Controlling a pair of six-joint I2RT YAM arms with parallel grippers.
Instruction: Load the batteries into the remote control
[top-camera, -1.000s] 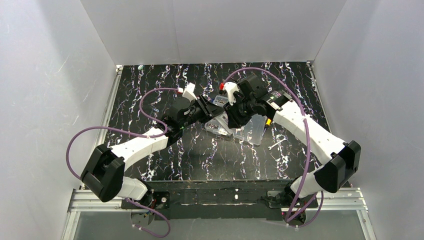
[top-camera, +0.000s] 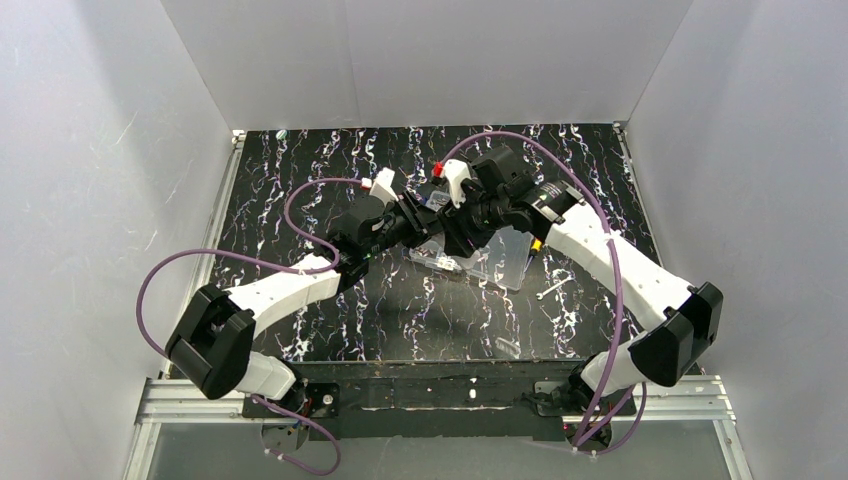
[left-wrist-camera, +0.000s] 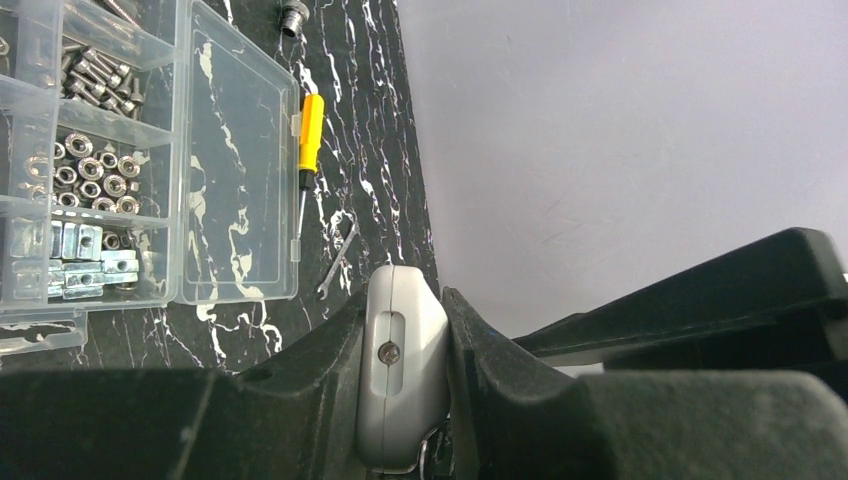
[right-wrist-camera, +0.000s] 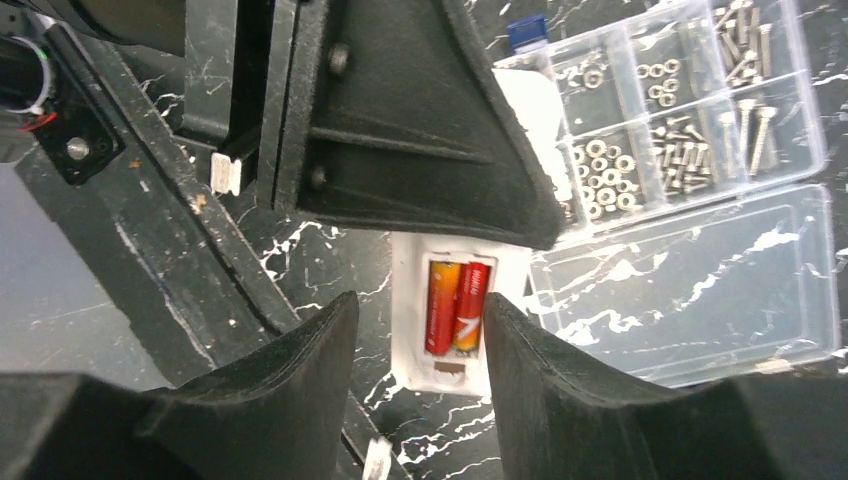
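Observation:
The white remote control (left-wrist-camera: 403, 370) is clamped between the fingers of my left gripper, which is shut on it. Two red-and-orange batteries (right-wrist-camera: 456, 307) lie side by side inside its open compartment in the right wrist view. The black fingers of the left gripper cross the remote's upper part there and hide some of it. My right gripper is part open in front of the compartment, and nothing shows gripped between its fingers. Both grippers largely cover the remote in the top view. A small pale blurred thing (top-camera: 507, 347) shows near the table's front; what it is, I cannot tell.
A clear divided box (left-wrist-camera: 110, 120) of screws and nuts lies beneath the grippers, its lid (left-wrist-camera: 240, 170) folded open. Beyond it are a yellow screwdriver (left-wrist-camera: 311, 135) and a small wrench (left-wrist-camera: 338, 262). The table's front left is bare.
The right gripper has shifted slightly left and down over the remote, hiding more of it, and the left has moved slightly right. The pale blurred thing appears near the front edge only now.

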